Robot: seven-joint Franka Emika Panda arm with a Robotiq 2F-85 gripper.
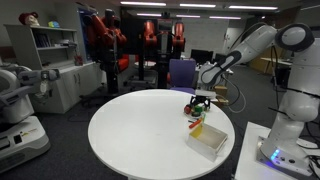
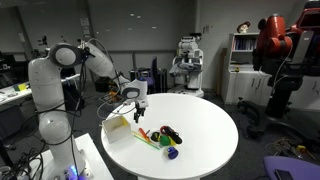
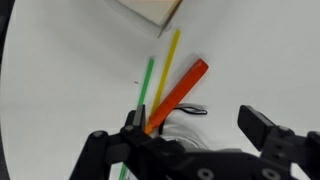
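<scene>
My gripper is open above the white round table, with no object held between its fingers. In the wrist view an orange-red marker-like stick (image 3: pixel 182 92) lies diagonally, its lower end near the left finger. Beside it are a thin yellow stick (image 3: pixel 168 64) and a thin green stick (image 3: pixel 146 82). A small black-handled item (image 3: pixel 191 109) shows just right of the red stick, with something whitish or clear below it, partly hidden by the gripper. Seen from exterior view 2, the gripper (image 2: pixel 138 103) hangs over the items close to the box.
An open cream box (image 2: pixel 118 132) stands on the table near the arm's base. A black object (image 2: pixel 171 133) and a blue-purple round thing (image 2: pixel 173 154) lie beyond the sticks. Most of the white table (image 1: pixel 130 130) is bare.
</scene>
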